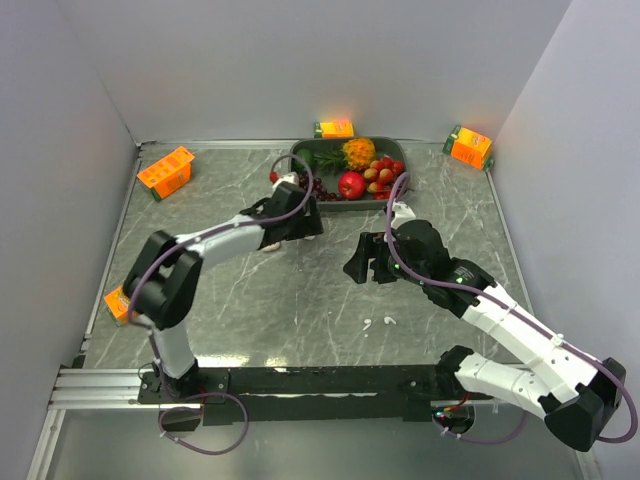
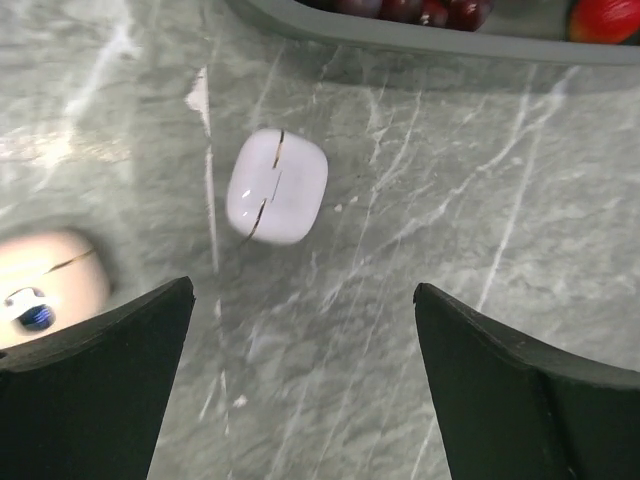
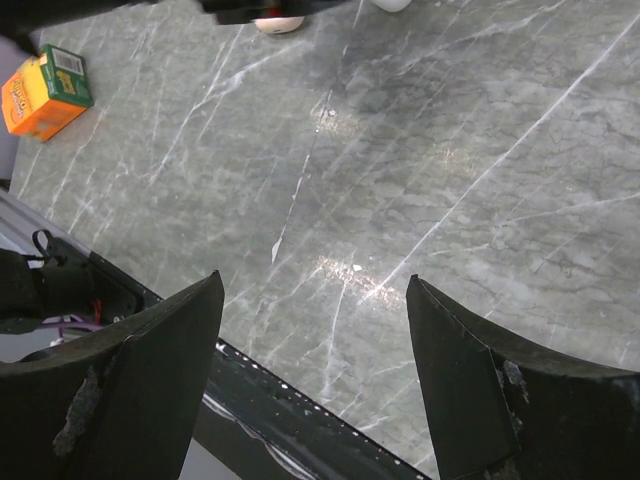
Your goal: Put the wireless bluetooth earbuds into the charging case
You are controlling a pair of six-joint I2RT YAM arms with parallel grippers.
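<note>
A white charging case (image 2: 277, 186) lies on the marble table, between and beyond the open fingers of my left gripper; a beige rounded object (image 2: 48, 280) lies left of it. In the top view that gripper is above them, just below the fruit tray, largely covering them. My right gripper is open over bare table at centre right. Two small white earbuds (image 1: 389, 321) (image 1: 367, 323) lie apart on the table, below the right gripper in the top view.
A dark tray (image 1: 343, 204) of fruit stands at the back. Orange boxes (image 1: 166, 174) (image 1: 469, 147) sit at the table's edges, with walls around three sides. The front middle is mostly clear.
</note>
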